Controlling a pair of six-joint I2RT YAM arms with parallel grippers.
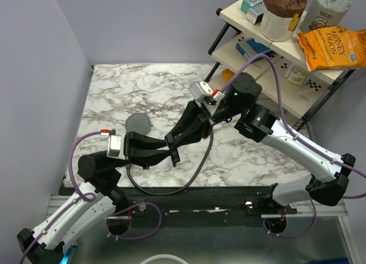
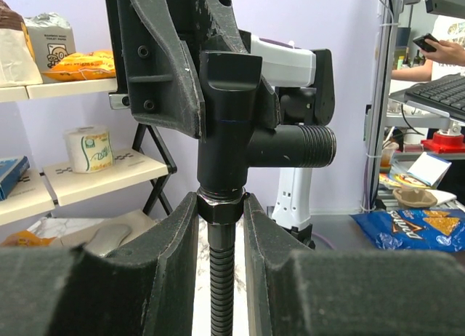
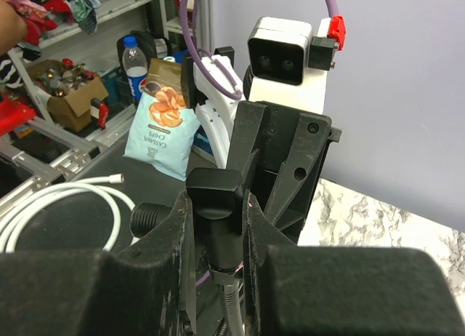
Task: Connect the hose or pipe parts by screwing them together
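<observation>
Above the marble table, both grippers meet at a black T-shaped fitting with a ribbed side port and a hose running down from it. My left gripper is shut on the hose's connector nut, just below the fitting. My right gripper holds its fingers around the top body of the fitting; how firmly they grip cannot be told. In the top view the dark hose loops down over the table to the left, near a grey round disc.
A shelf unit with food packs and boxes stands at the back right. The table's back left is clear. A wall runs along the left, and the dark front edge of the table lies below the arms.
</observation>
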